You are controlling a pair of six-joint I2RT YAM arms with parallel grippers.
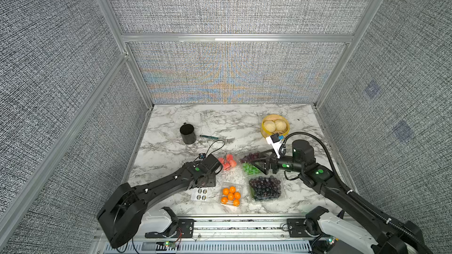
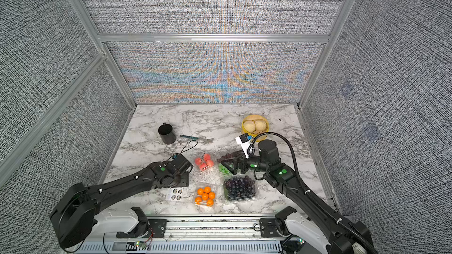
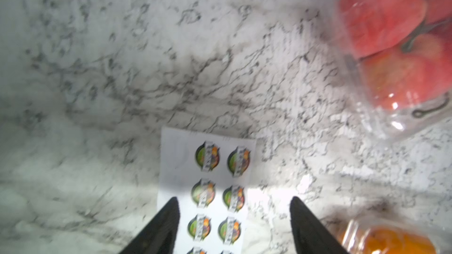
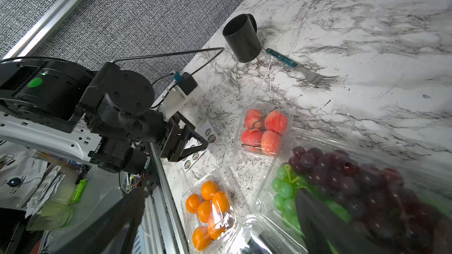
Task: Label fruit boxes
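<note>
The white sticker sheet [image 3: 179, 174] with round fruit labels lies flat on the table, beneath my left gripper, whose fingers stand apart in the left wrist view with nothing held. A clear box of peaches [image 1: 227, 161] lies to that gripper's right, and a box of oranges [image 1: 230, 194] is nearer the front edge. My right gripper is open over the box of red and green grapes [image 4: 339, 174]; no label shows on its fingers. In front of those grapes stands a box of dark grapes [image 1: 265, 188].
At the back left are a black mug [image 1: 187, 133] and a fork [image 1: 216, 138]. A yellow steamer of buns [image 1: 275, 127] stands at the back right, behind the right arm. Clear table lies between fork and steamer.
</note>
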